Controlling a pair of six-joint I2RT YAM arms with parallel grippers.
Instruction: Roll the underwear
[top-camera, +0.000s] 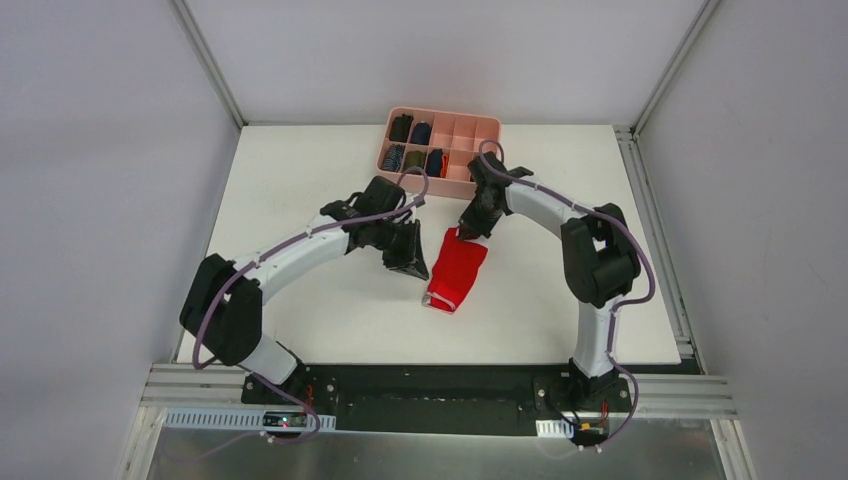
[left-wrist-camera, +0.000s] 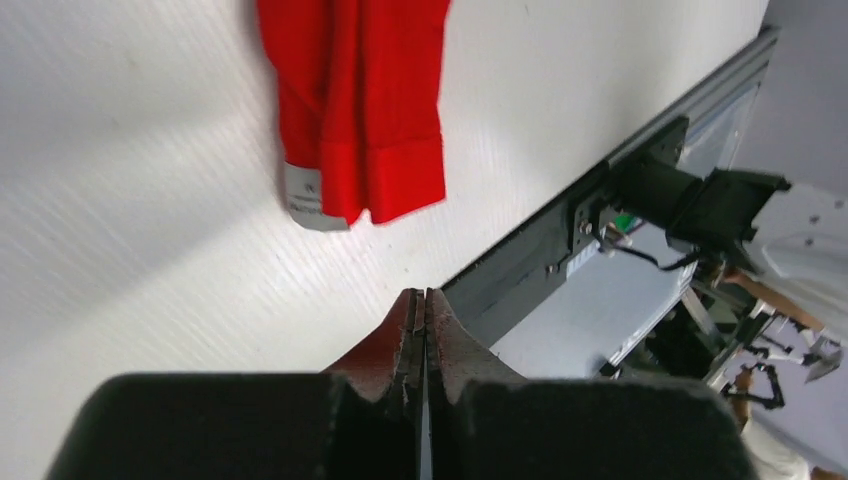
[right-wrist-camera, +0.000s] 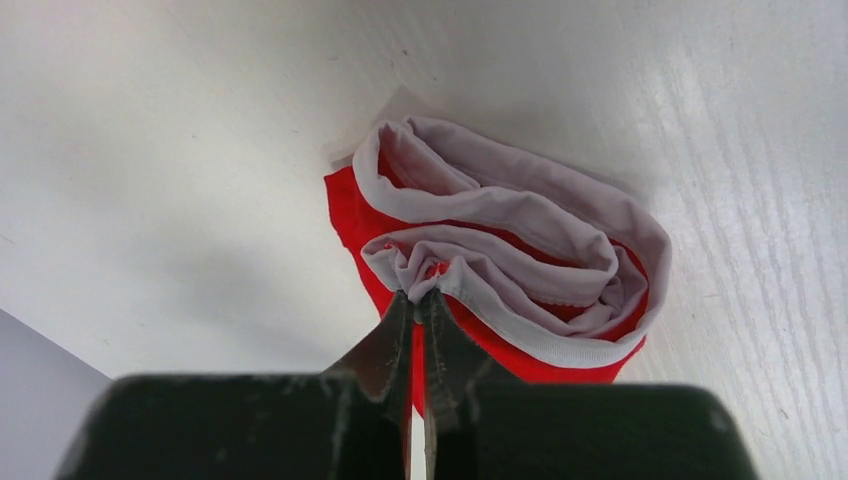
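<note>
Red underwear with a pale waistband lies folded into a long strip on the white table; the left wrist view shows its end with a grey label. My right gripper is shut at the far end, its fingertips on the bunched waistband in the right wrist view; whether cloth is between them is hard to tell. My left gripper is shut with nothing seen between its fingers, just left of the underwear, apart from it.
A pink divided organizer with several rolled dark and coloured garments stands at the back, behind the underwear. The table is clear at left, front and right. Its front edge has a dark rail.
</note>
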